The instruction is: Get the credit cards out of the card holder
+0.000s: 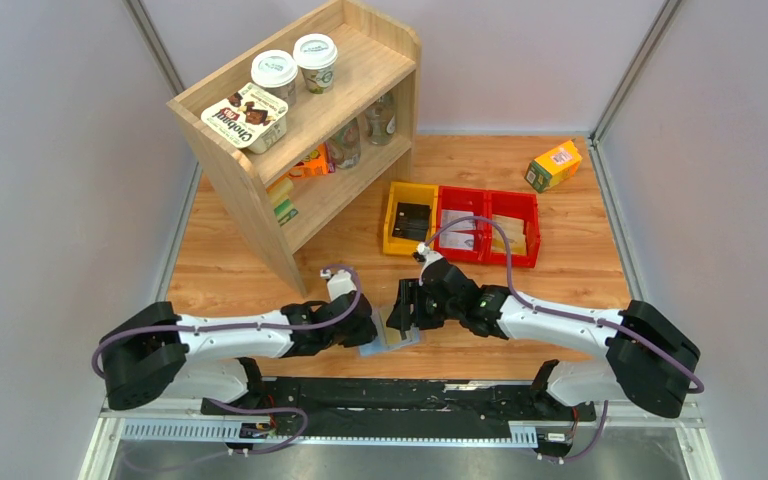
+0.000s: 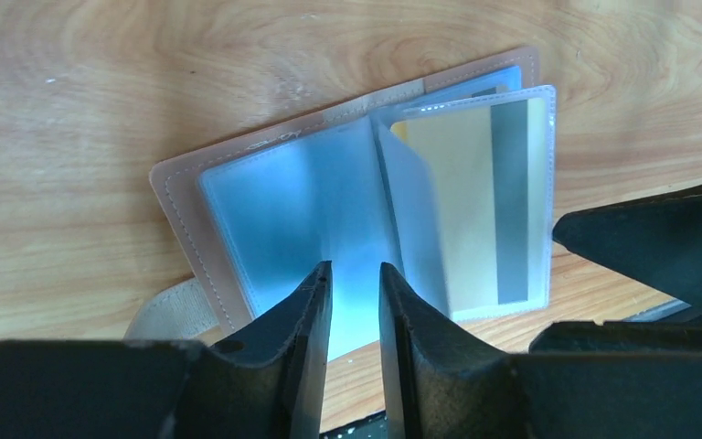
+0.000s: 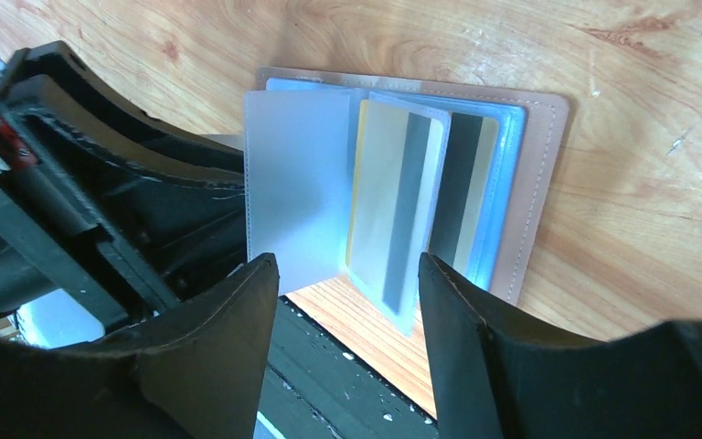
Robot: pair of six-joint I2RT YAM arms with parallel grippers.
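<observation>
The card holder (image 1: 392, 335) lies on the wood floor, a brown backing with blue and clear plastic sleeves (image 2: 302, 210). Pale cards with dark stripes (image 3: 388, 192) sit in the sleeves. My left gripper is over the holder's blue sleeve, its fingers a little apart with no card visible between them. My right gripper stands open over the holder, fingertips either side of the raised sleeve's pale card; whether they touch it I cannot tell.
A wooden shelf (image 1: 230, 190) with cups and jars stands at back left. A yellow bin (image 1: 393, 230) and red bins (image 1: 508, 260) lie behind the grippers, and a yellow box (image 1: 553, 166) at back right. Free floor lies left and right of the holder.
</observation>
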